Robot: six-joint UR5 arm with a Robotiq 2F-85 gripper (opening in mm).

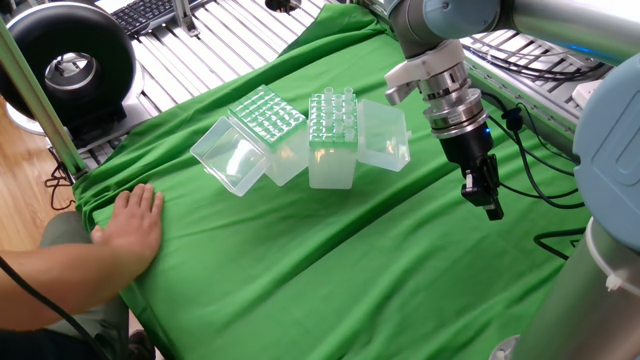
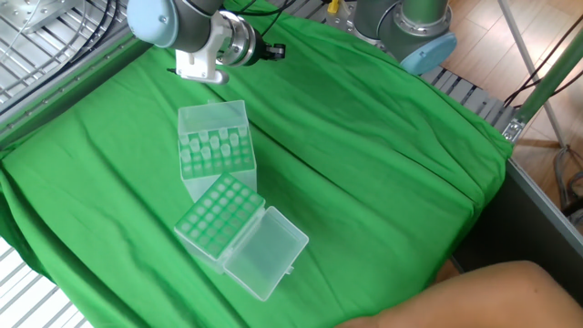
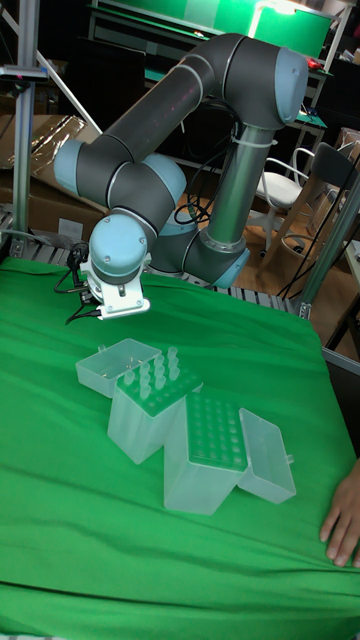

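Two translucent boxes with green perforated tops and hinged lids laid open stand close together on the green cloth. One tip box (image 1: pixel 333 160) carries several clear pipette tips (image 3: pixel 159 370) standing in part of its holes. In the other box (image 3: pixel 202 485) no tips stand up from the rack (image 2: pixel 219 214). My black gripper (image 1: pixel 494 212) hangs over the cloth, to the right of the boxes in exterior view 1 and apart from them. Its fingertips are small and dark there, and whether they are parted does not show. In exterior view 3 the wrist hides the gripper.
A person's hand (image 1: pixel 132 228) rests on the cloth edge, beyond the box without standing tips. One open lid (image 1: pixel 384 136) lies on the gripper's side; the other lid (image 2: pixel 266 253) faces the person. Wrinkled cloth (image 1: pixel 330 270) in front is clear. Cables hang behind the gripper.
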